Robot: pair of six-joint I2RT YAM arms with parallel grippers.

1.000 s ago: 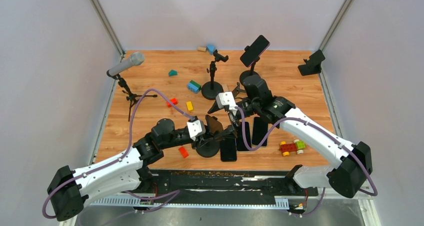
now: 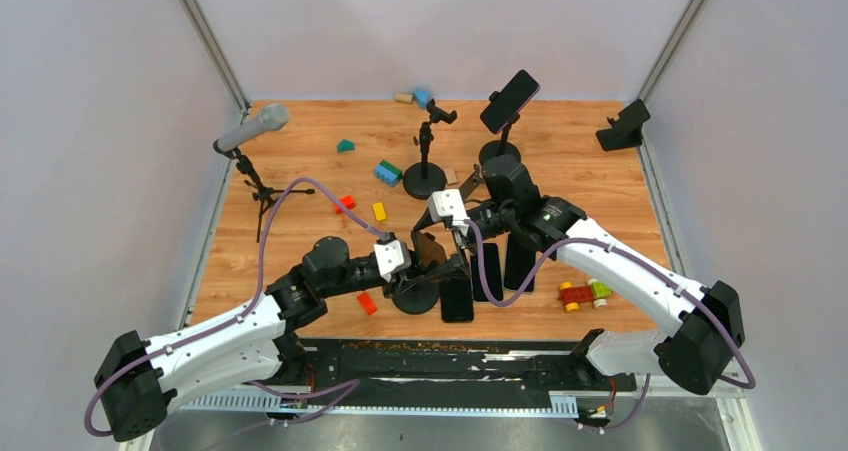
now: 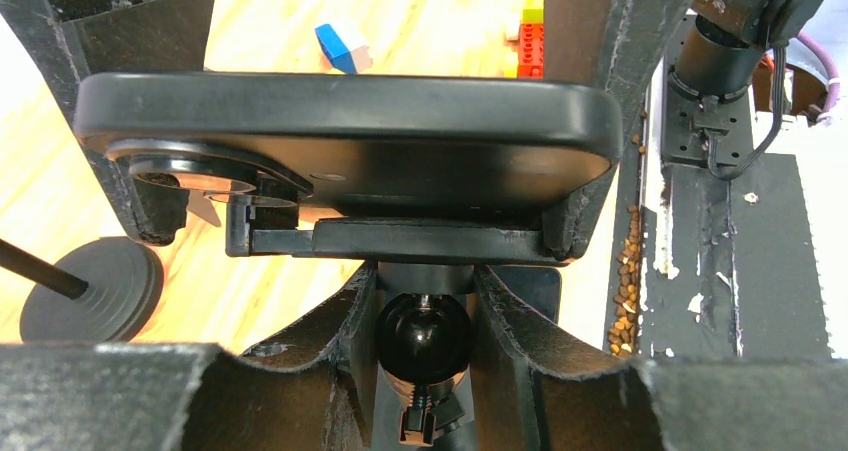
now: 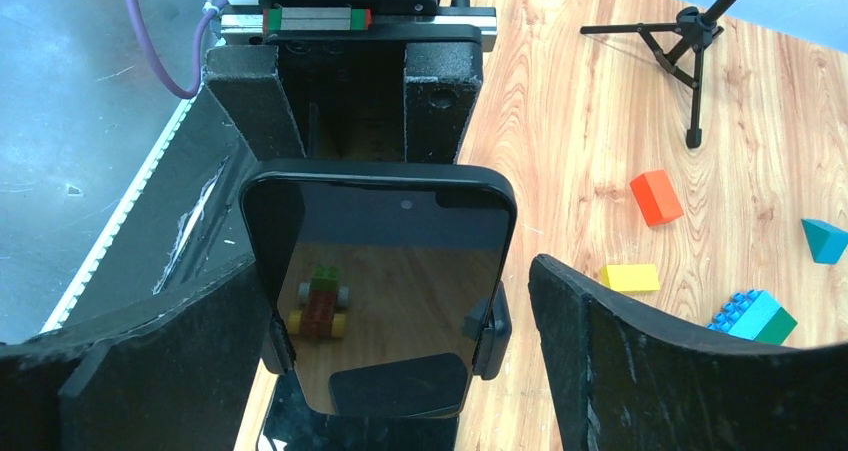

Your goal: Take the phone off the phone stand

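A black phone [image 4: 390, 271] is upright in the clamp [image 3: 400, 241] of a stand with a round base [image 2: 415, 299], at the front middle. My left gripper [image 2: 420, 271] is shut on the stand just below the phone, seen in the left wrist view. My right gripper is part open, its fingers either side of the phone's edges in the right wrist view; whether they touch it is unclear. In the left wrist view those fingers reach down past both ends of the phone.
Phones [image 2: 457, 306] lie right of the base. Another stand holds a phone [image 2: 510, 101] at back right; an empty stand [image 2: 424, 179], a microphone tripod [image 2: 262, 193] and loose blocks [image 2: 379, 211] surround the arms.
My right arm has shifted slightly left and toward the front over the last second, closer round the phone. The left arm looks unchanged.
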